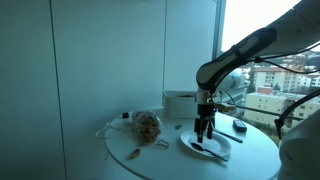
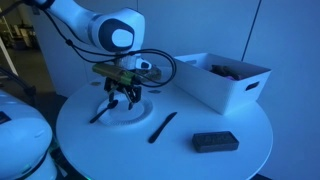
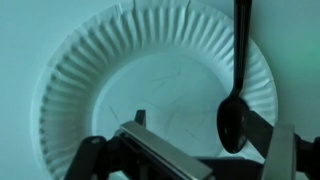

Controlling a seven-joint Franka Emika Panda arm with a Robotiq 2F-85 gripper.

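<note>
A white paper plate with a ribbed rim fills much of the wrist view. On its right side in that view lies a dark spoon, its handle crossing the rim and its bowl inside the plate. My gripper stands open, with a fingertip to either side of the view's lower middle and nothing held between them. The right finger is close to the spoon's bowl; whether they touch cannot be told. Exterior view 2 has the gripper low over the plate, with the spoon off to one side.
A dark knife lies beside the plate. A black block-like object rests near the table edge, and a white bin stands at the back. In exterior view 1, a clear bag sits on the table's left side.
</note>
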